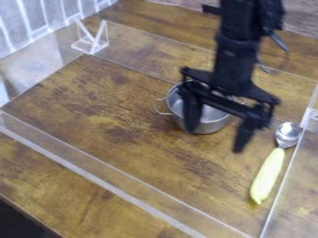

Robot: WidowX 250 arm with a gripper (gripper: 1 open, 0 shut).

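Note:
The black gripper (226, 110) is motion-blurred over the middle right, its two fingers apart, hanging above and in front of the steel pot (196, 121), which it partly hides. A spoon (285, 134) lies at the right, its long pale yellow handle towards the front. The gripper appears open, with nothing visibly held.
Clear low walls (149, 202) border the wooden work area (93, 107). A white fixture (92, 39) stands at the back left. The left and front middle of the surface are clear.

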